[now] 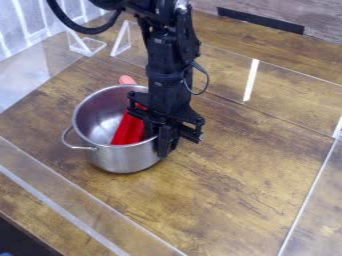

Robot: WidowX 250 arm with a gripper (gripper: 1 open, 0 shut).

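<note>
A steel pot (104, 150) with side handles stands on the wooden table at the left, with a red object (128, 130) inside it. My black gripper (166, 128) is low over the pot's right side, covering that rim and part of the red object. Its fingertips are hard to make out against the pot, and I cannot see whether anything is between them.
A small pink object (126, 80) lies behind the pot, partly hidden by the arm. Clear strips and white brackets are along the left and back. The wooden table (254, 170) is bare to the right and front.
</note>
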